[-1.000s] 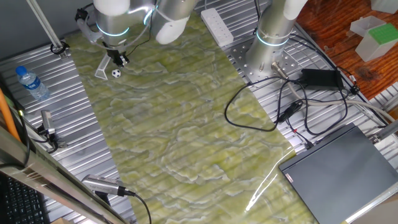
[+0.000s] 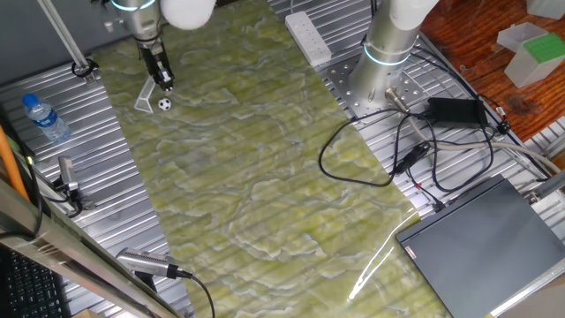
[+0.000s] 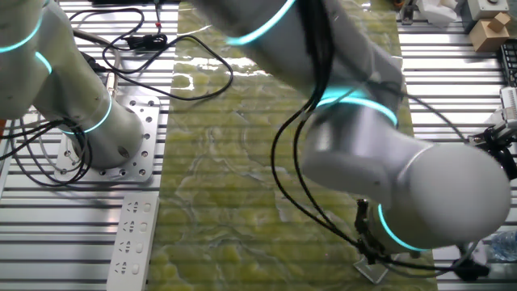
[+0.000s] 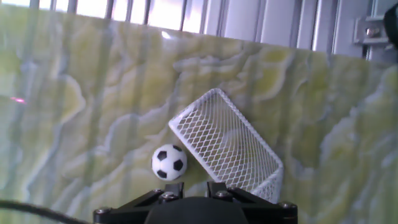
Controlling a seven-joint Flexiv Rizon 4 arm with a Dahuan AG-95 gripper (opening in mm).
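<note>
A small black-and-white soccer ball (image 4: 169,162) rests on the green marbled mat, just outside the open front of a white toy goal with a net (image 4: 227,146). In exterior view 1 the ball (image 2: 164,104) lies right of the goal (image 2: 145,97), near the mat's far left corner. Above and just behind the ball hangs my gripper (image 2: 167,87). The wrist view has the gripper at the bottom edge, its fingertips apart with nothing between them, and the ball ahead and slightly left. Exterior view 2 shows only part of the goal (image 3: 372,269); the arm hides the ball.
A water bottle (image 2: 46,118) stands on the slatted metal table left of the mat. A power strip (image 2: 308,38), looped black cables (image 2: 357,183) and a closed laptop (image 2: 485,252) lie to the right. Most of the mat (image 2: 256,177) is bare.
My arm has swung back and to the left in exterior view 1, its wrist tilting. The gripper's tip has shifted slightly left, closer above the ball. Ball and goal have stayed in place.
</note>
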